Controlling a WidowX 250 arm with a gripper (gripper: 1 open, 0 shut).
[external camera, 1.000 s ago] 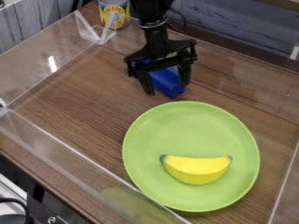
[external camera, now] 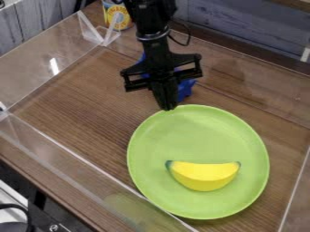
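The black gripper (external camera: 166,98) hangs over the wooden table just behind the green plate (external camera: 169,145), its fingers shut with nothing visible between them. A blue object (external camera: 186,90) lies behind it, mostly hidden by the gripper and arm. A yellow banana-like piece (external camera: 202,173) rests in the lower middle of the green plate.
A yellow can (external camera: 115,14) stands at the back left beside a clear plastic wall. The table (external camera: 72,109) is clear to the left of the plate and to the right of the blue object.
The gripper has moved toward the camera and slightly left, toward the plate's back edge. The blue object is now behind it.
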